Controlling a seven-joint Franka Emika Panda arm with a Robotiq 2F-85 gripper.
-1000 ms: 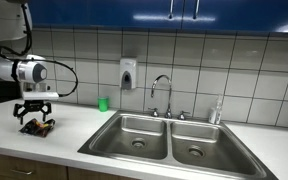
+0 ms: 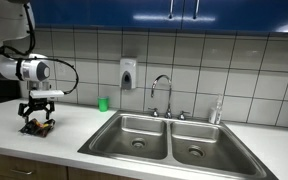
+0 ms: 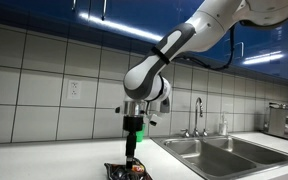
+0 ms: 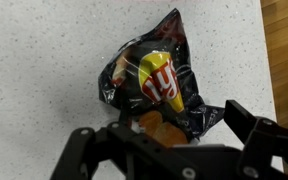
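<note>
A black plastic bag [image 4: 187, 84] with yellow and red lettering lies on the speckled white counter [image 4: 59, 65], filling the middle of the wrist view. Something round and orange-brown [image 4: 164, 130] shows at its lower end, partly hidden by my gripper. In exterior view 1 the bag [image 2: 36, 128] is small and dark at the counter's left end. My gripper [image 3: 130, 157] points down just over the bag, its fingers open. From the wrist its dark fingers [image 4: 238, 116] stand wide apart along the lower edge. No part of the bag appears gripped.
A double steel sink [image 2: 174, 140] with a faucet [image 2: 167, 85] takes up the middle of the counter. By the tiled wall stand a green cup [image 2: 103, 104] and a clear bottle [image 2: 217, 110]. Counter between bag and sink is clear. The front edge [image 4: 263, 50] runs close to the bag.
Over the last second my gripper has moved slightly sideways over the bag. The bag itself shows no clear movement, and the sink area is unchanged.
</note>
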